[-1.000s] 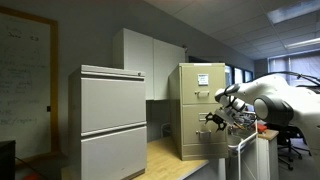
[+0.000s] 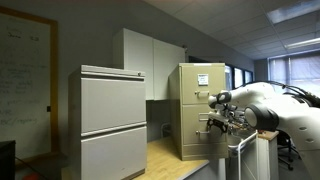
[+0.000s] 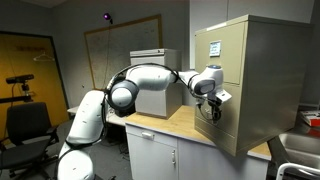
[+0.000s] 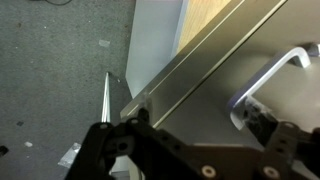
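Observation:
A tan filing cabinet (image 2: 190,134) stands on the wooden counter, its drawer fronts facing the arm. My gripper is close to the drawer front, low on the cabinet. In the wrist view the fingers stand wide apart with nothing seen held between them. A metal drawer handle (image 4: 268,73) lies by the right finger, which covers its lower end; whether they touch cannot be told. In exterior view 2, the cabinet (image 3: 262,85) shows at the right, with the gripper (image 3: 212,112) in front of its lower part.
A grey two-drawer cabinet (image 2: 112,120) stands to the left, with a white wall cupboard (image 2: 150,62) beyond. The wooden counter (image 3: 180,121) has bare room between the cabinets. Open floor (image 4: 60,60) lies below the counter edge.
The arm has moved a little lower and closer along the cabinet front, its gripper sinking slightly. The cabinet and its drawers look unmoved.

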